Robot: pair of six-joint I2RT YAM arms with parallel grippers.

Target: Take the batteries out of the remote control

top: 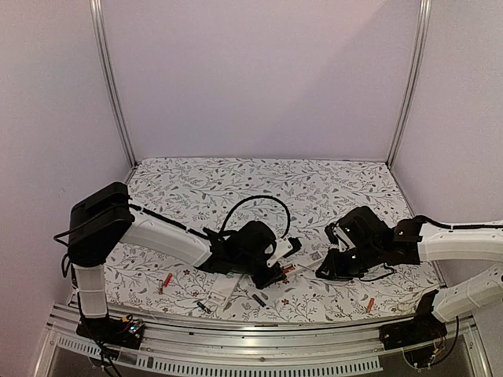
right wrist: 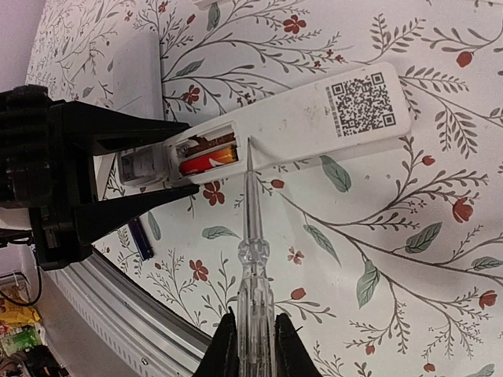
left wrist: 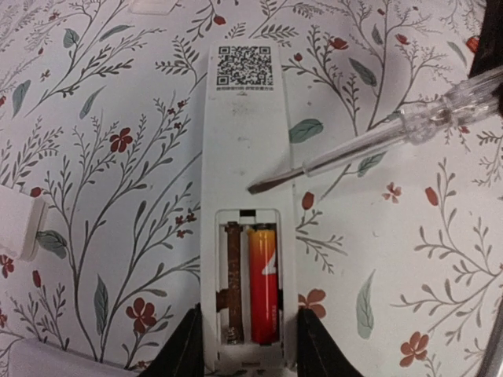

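In the left wrist view the white remote control [left wrist: 247, 141] lies back up, its battery compartment uncovered. A red-orange battery [left wrist: 263, 287] sits in the right slot; the left slot shows only a narrow brown strip. My left gripper is shut across the compartment end, one finger on each side. My right gripper is shut on a clear screwdriver [right wrist: 253, 259], its tip by the compartment's inner edge. A loose orange battery [top: 370, 305] lies on the table in front of the right arm.
To the left lie a red battery [top: 167, 280], a black battery [top: 203, 307] and another white remote [top: 222, 290]. A dark battery [top: 259, 300] is near the front edge. The back of the patterned table [top: 259, 177] is clear.
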